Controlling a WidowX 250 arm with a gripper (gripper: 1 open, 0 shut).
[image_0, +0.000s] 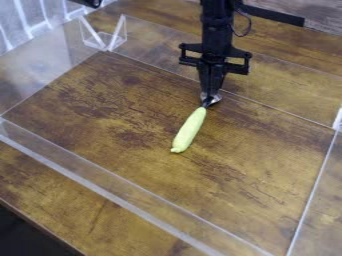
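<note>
A long pale yellow-green object (189, 131), like a corn cob or squash, lies diagonally on the wooden board inside the clear-walled enclosure. A small dark and silver piece (210, 100) is at its upper end. My black gripper (207, 93) reaches down from the top to just at that upper end, its fingers close together. Whether anything is between them is too small to tell.
Clear plastic walls (107, 165) surround the wooden work area (94, 110). A white bracket (100, 35) stands at the back left. The board is otherwise clear left and right of the object.
</note>
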